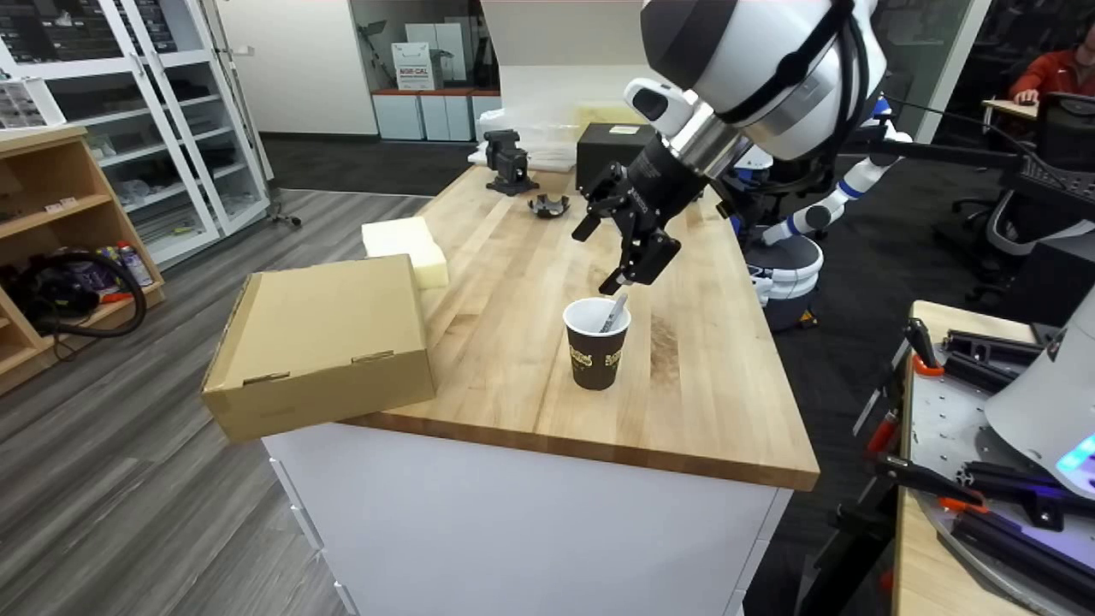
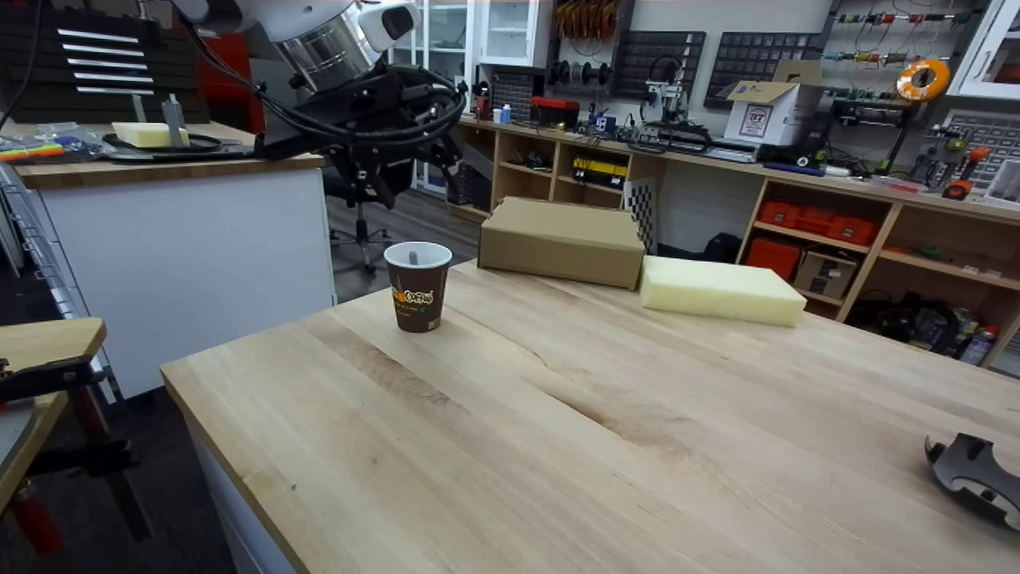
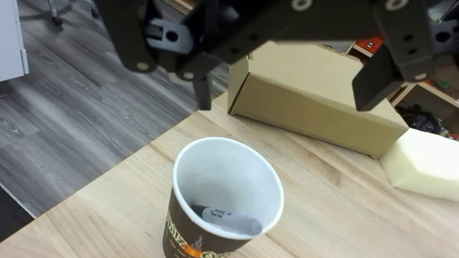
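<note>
A brown paper cup (image 1: 594, 356) with a white inside stands upright on the wooden table, close to its front edge. Inside it leans a grey marker (image 3: 232, 221), its blunt back end resting near the rim in the wrist view. In the second exterior view the cup (image 2: 417, 296) shows its printed side and only a bit of the marker (image 2: 413, 257). My gripper (image 1: 598, 257) hangs above and behind the cup, apart from it. Its two fingers are spread wide in the wrist view, one fingertip (image 3: 202, 92) at left and the other (image 3: 372, 84) at right, with nothing held between them.
A closed cardboard box (image 1: 326, 334) overhangs the table's left edge, with a pale foam block (image 1: 405, 247) behind it. Farther back lie a dark curved part (image 1: 549, 205) and a black box (image 1: 612, 151). The tabletop (image 1: 708, 380) right of the cup is clear.
</note>
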